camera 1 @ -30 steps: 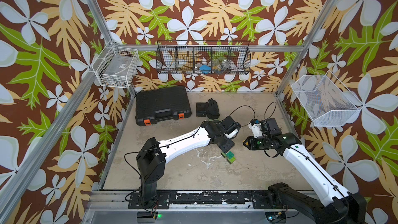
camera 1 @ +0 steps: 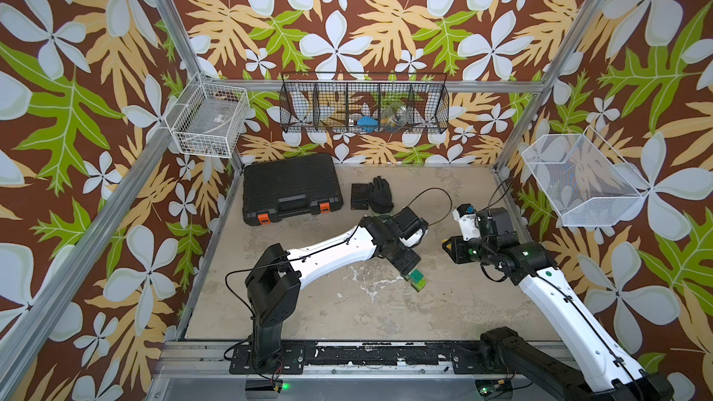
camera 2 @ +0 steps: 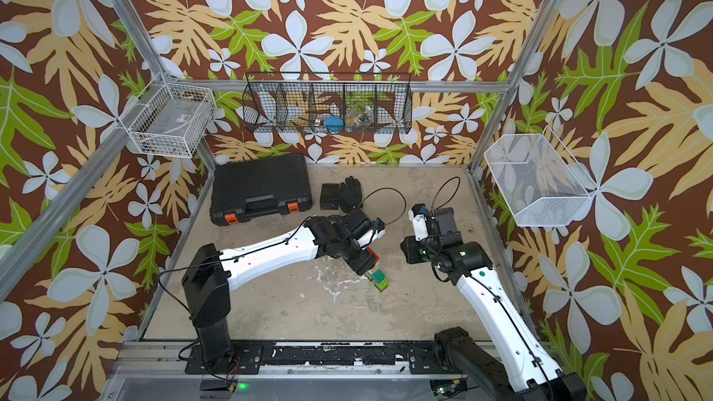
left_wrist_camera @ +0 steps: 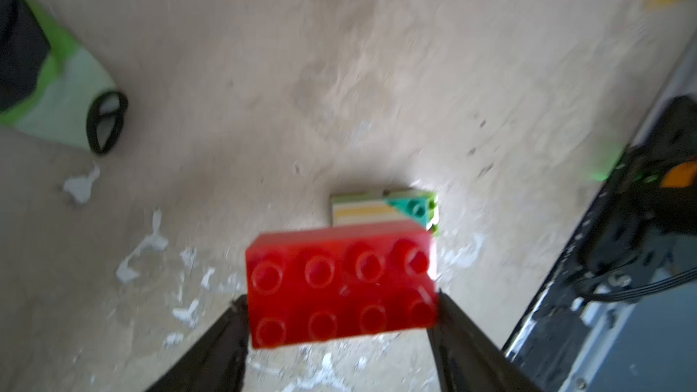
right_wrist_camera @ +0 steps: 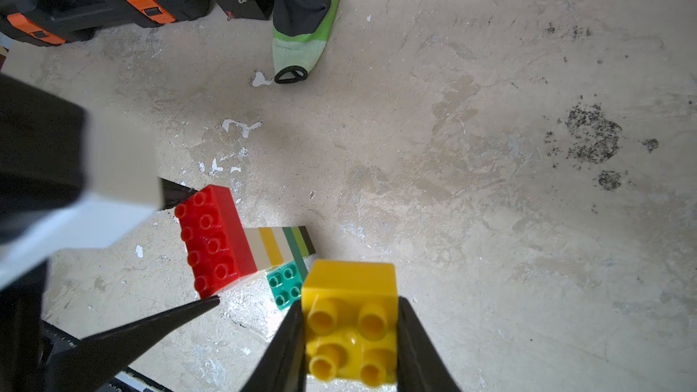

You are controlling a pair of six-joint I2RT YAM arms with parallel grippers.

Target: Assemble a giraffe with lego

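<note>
A red brick (left_wrist_camera: 341, 283) with two rows of studs tops a stack of cream, yellow, teal and green bricks. My left gripper has a finger at each end of this red brick; its grip is unclear in the blur. The stack's teal piece (right_wrist_camera: 286, 284) juts out at the side, near its dark green lower end (right_wrist_camera: 303, 239). Whether the stack stands on the table or hangs is unclear. A small yellow brick (right_wrist_camera: 350, 319) is clamped in my right gripper, studs facing the camera. From the top left, the left hand hides the red brick.
At the back left lies a black toolbox (camera 1: 291, 187), with a small black box (camera 1: 360, 196) and dark glove (camera 1: 380, 194) beside it. Wire baskets (camera 1: 364, 107) hang along the back wall. Bare table (camera 1: 460, 304) lies in front of the right arm.
The right gripper has shifted slightly to the right with its yellow brick. The stack's green end has swung a little to the right, while the left arm has hardly moved.
</note>
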